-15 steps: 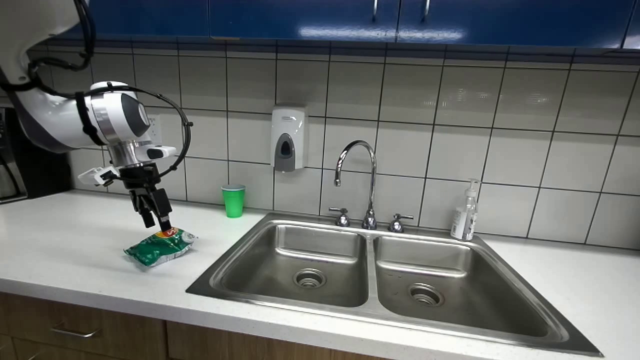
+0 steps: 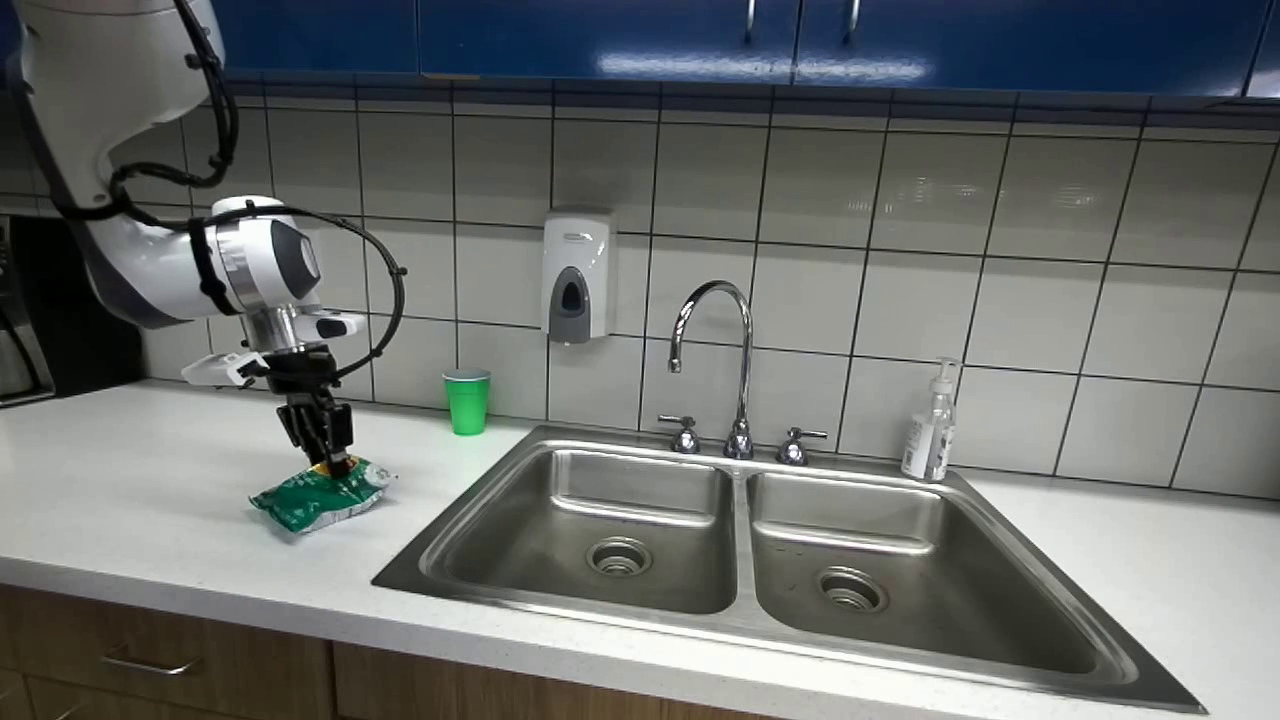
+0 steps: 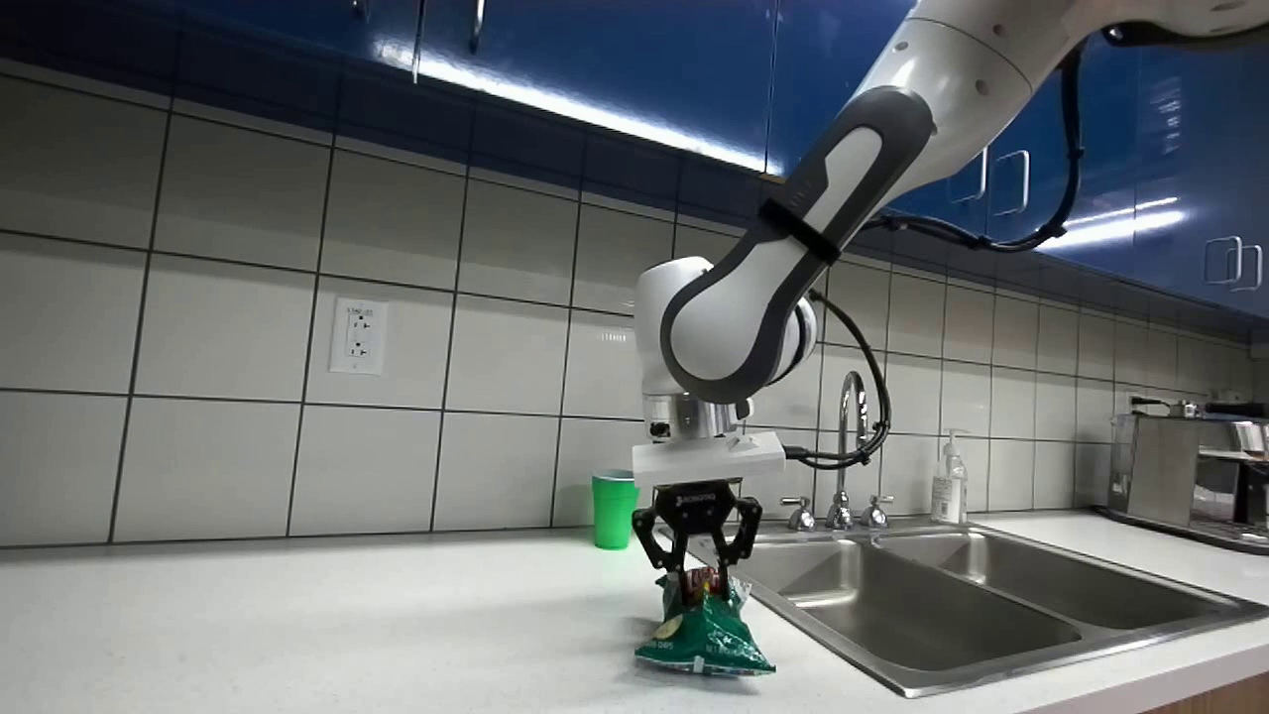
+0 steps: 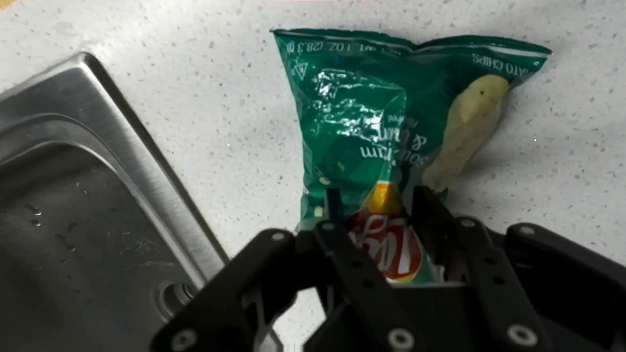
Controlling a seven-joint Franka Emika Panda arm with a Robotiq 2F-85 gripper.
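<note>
A green chip bag [image 2: 310,502] with a red and yellow logo lies on the white counter, left of the sink. My gripper [image 2: 330,466] points down at the bag from above. In the wrist view, the gripper's fingers [image 4: 431,208] stand on either side of the bag's logo end, part open, with the pinched-up red logo [image 4: 387,246] between them. Seen from the other exterior side, the fingertips reach down into the top of the bag [image 3: 708,637], which still rests on the counter. Whether both fingers press on it is hard to see.
The double sink [image 2: 738,600] has its metal rim close to the right of the bag. Against the tiled wall stands a green cup [image 2: 468,403]. A soap bottle [image 2: 931,422] is behind the right basin. Open counter lies to the left.
The arm has come down and a little to the right, bringing the fingers from above the bag to around its logo end. The gap between the fingers looks narrower. The bag has hardly moved.
</note>
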